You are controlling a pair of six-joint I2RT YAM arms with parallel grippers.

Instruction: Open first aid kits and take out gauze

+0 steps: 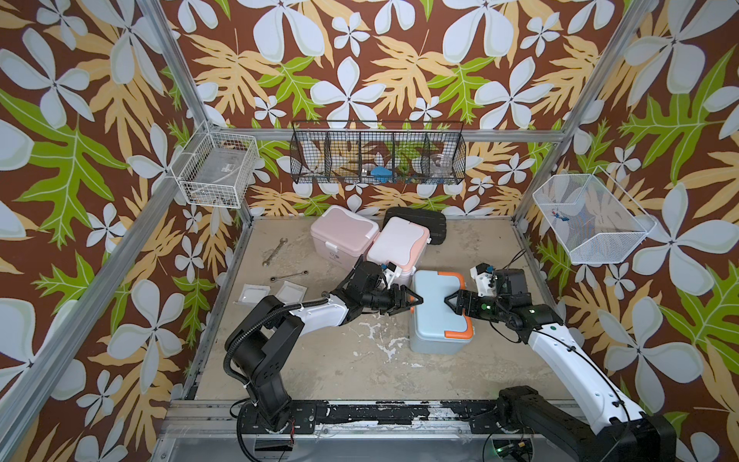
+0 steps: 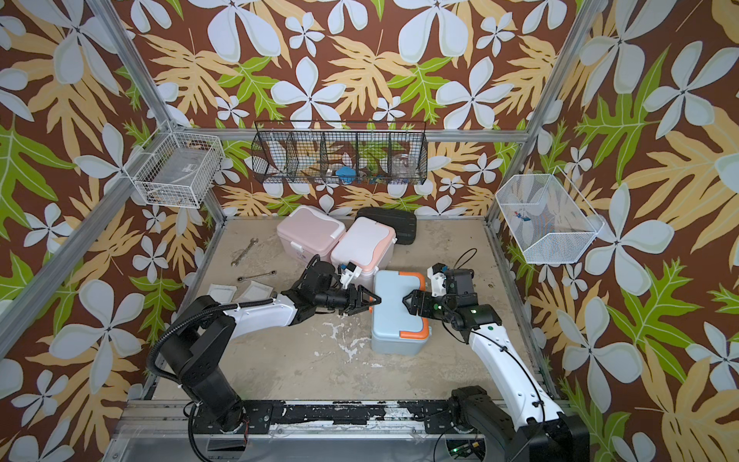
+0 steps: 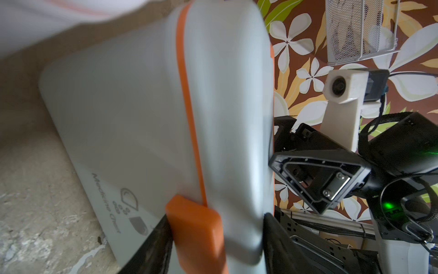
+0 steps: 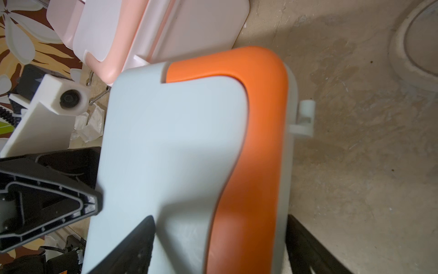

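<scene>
A closed light-blue medicine box (image 1: 437, 296) with orange trim stands on the table between both arms. On its left side an orange latch (image 3: 196, 228) shows in the left wrist view. My left gripper (image 1: 413, 297) is at that side, open, its fingers (image 3: 276, 244) apart around the latch and the lid edge; whether they touch cannot be told. Above the right part of the lid, my right gripper (image 1: 462, 302) is open, its fingers (image 4: 136, 244) to either side of the orange band (image 4: 255, 137). White gauze packets show at the left of the table; the box's inside is hidden.
Two pink boxes, one at the back left (image 1: 344, 229) and one just behind the blue box (image 1: 398, 235), crowd the far side. A black case (image 1: 419, 221) lies behind them. Wrenches (image 1: 288, 275) and small white trays (image 1: 290, 292) lie left. The front table is clear.
</scene>
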